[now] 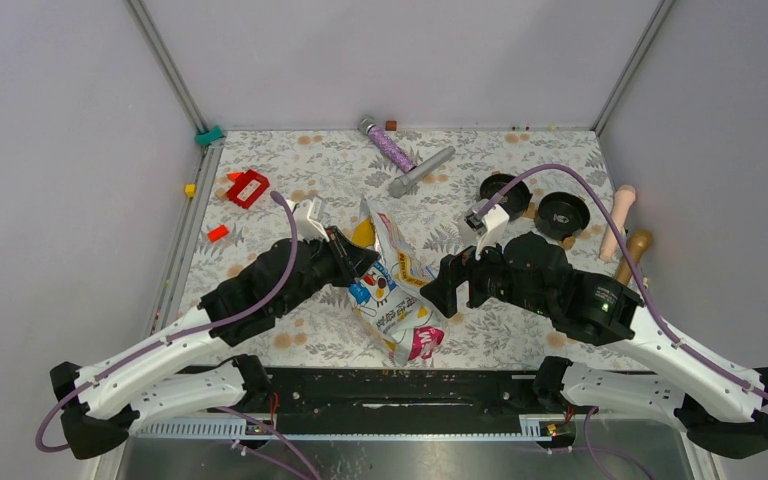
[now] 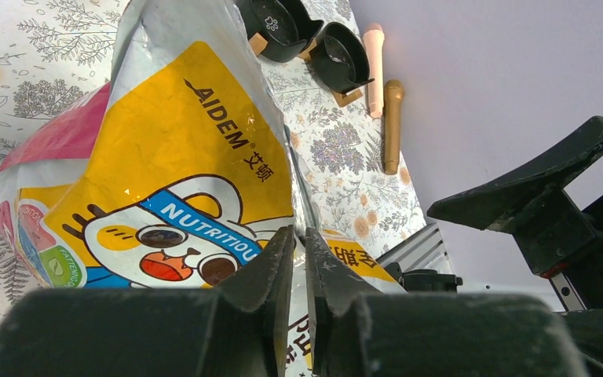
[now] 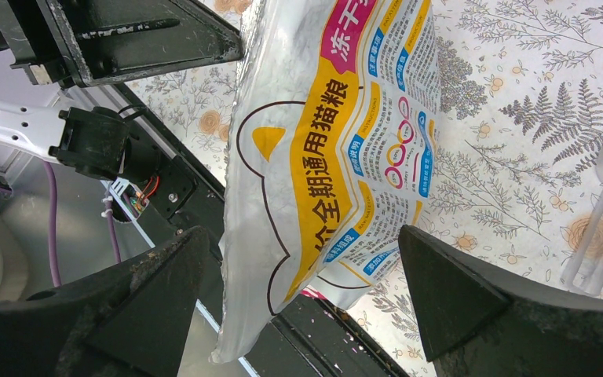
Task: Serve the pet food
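A yellow and white pet food bag with a cartoon face stands between my two arms. My left gripper is shut on a fold of the bag's upper edge, its fingertips pinching the foil. On the other side of the bag, my right gripper holds its fingers wide apart, and part of the bag shows in the space between them from its wrist view. Two black bowls, one farther back and one nearer, sit at the right of the table. The bag's opening cannot be made out clearly.
Behind the bag lie a purple microphone and a grey one. Pink and gold microphones edge the right side. A red box and an orange block lie at the left. The back right has free room.
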